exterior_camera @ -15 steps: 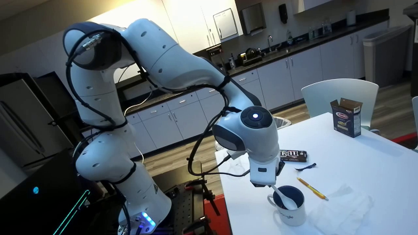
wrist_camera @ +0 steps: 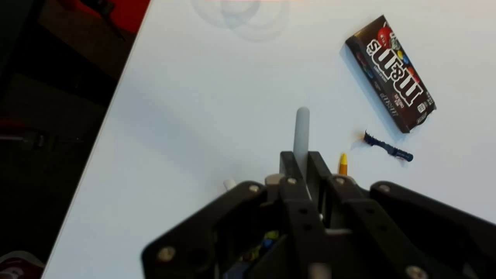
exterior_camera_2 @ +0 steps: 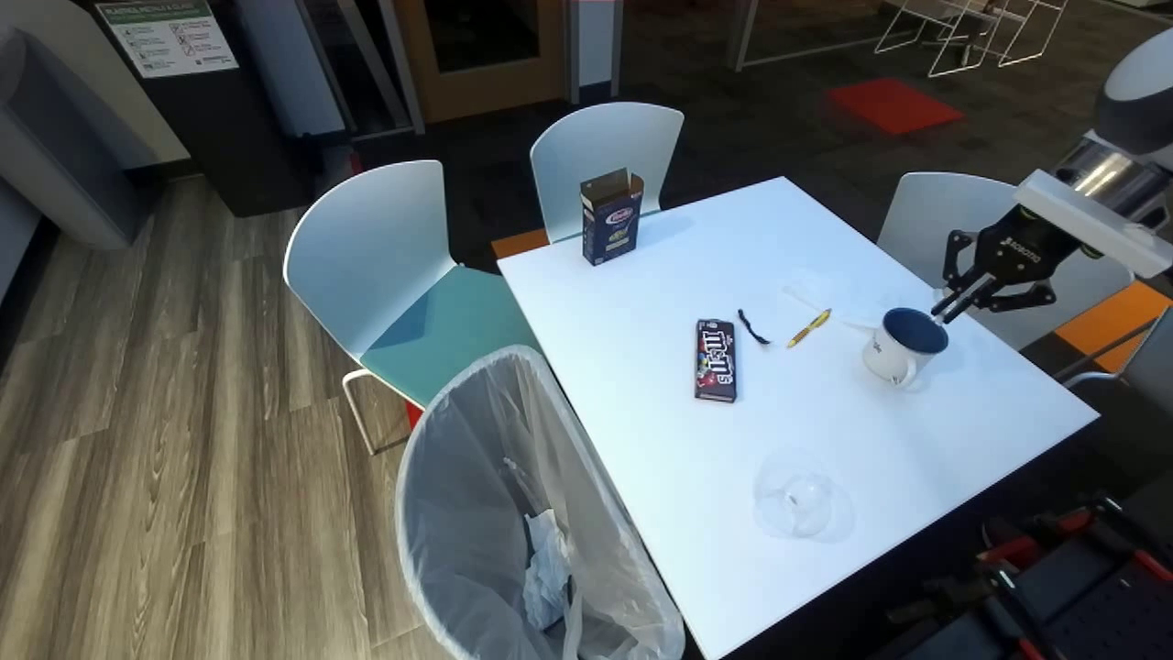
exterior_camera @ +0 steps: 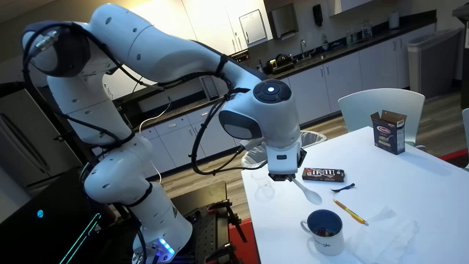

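A pale grey spoon (exterior_camera: 310, 194) hangs from my gripper (exterior_camera: 283, 177), which is shut on its handle; the bowl end points down and forward. In the wrist view the handle (wrist_camera: 302, 128) sticks up between the fingers. Just beyond and below the spoon stands a white mug (exterior_camera: 329, 244) with a dark blue inside, upright on the table. Small coloured pieces (exterior_camera: 325, 231) lie at its bottom. From the second exterior view, my gripper (exterior_camera_2: 946, 317) appears close to the mug (exterior_camera_2: 893, 357); the spoon is hard to make out there.
On the white table (exterior_camera: 281, 220) lie an M&M's box (exterior_camera: 323, 174), a small dark fork-like piece (exterior_camera: 343, 188) and a yellow pen (exterior_camera: 350, 212). Clear plastic (exterior_camera: 387, 237) lies right of the mug. An opened pasta box (exterior_camera: 389, 132) stands far back. A lined bin (exterior_camera_2: 517, 528) adjoins the table.
My arm has risen and drawn back to the left with the spoon. The spoon's bowl was at the mug's opening and is now above and clear of it. The mug has barely moved.
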